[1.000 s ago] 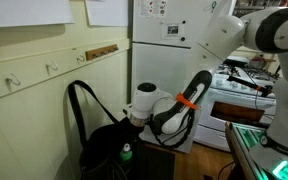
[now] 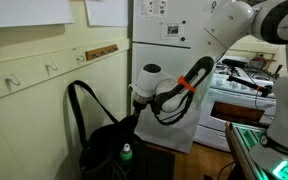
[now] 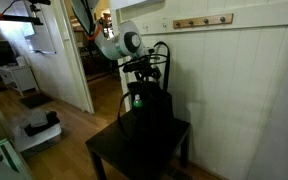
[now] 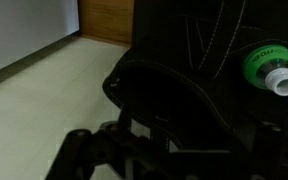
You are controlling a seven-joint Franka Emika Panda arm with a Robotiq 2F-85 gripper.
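Observation:
A green bottle with a white cap (image 4: 269,68) rests against the black bag (image 4: 199,75) on the right of the wrist view. In exterior view 1 the bottle (image 2: 126,152) shows at the front of the bag (image 2: 102,150), whose strap loops up along the wall. Above the bag is my gripper (image 2: 138,103), apart from the bottle. It is open, with dark fingers (image 4: 72,155) along the bottom of the wrist view and nothing held between them. Exterior view 2 has the bottle (image 3: 137,101) below the gripper (image 3: 145,77).
A low black table (image 3: 114,149) carries the bag. Close behind it stands a white panelled wall with a wooden hook rail (image 2: 101,52). A white refrigerator (image 2: 162,75) and stove (image 2: 229,100) stand beyond, with open floor between.
My gripper has risen from close above the bottle, moving up and slightly away from it. The bottle and bag look unmoved.

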